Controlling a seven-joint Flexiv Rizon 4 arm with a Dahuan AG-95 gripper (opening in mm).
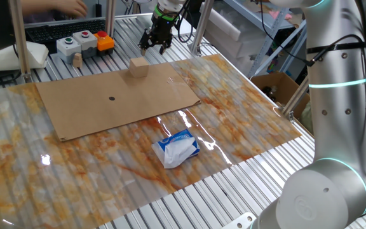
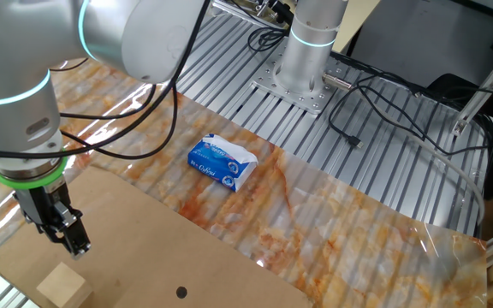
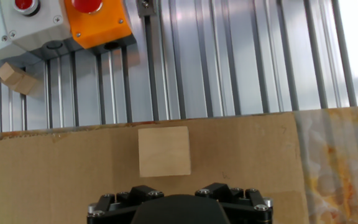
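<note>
Near the back edge of the brown cardboard sheet sits a plain wooden block. Above and slightly beyond the block in exterior view 1, my gripper hangs with its fingers spread apart and nothing between them. In the wrist view the block lies just ahead of the open gripper, roughly centred between its two sides. Exterior view 2 shows the gripper pointing down, with the block at the lower left. A blue and white tissue pack rests on the marbled sheet, away from the cardboard.
Button boxes, two grey and one orange, stand at the back left, with a small wooden piece in front. A black dot marks the cardboard. The marbled sheet is mostly clear. Someone's hand is near the keyboard.
</note>
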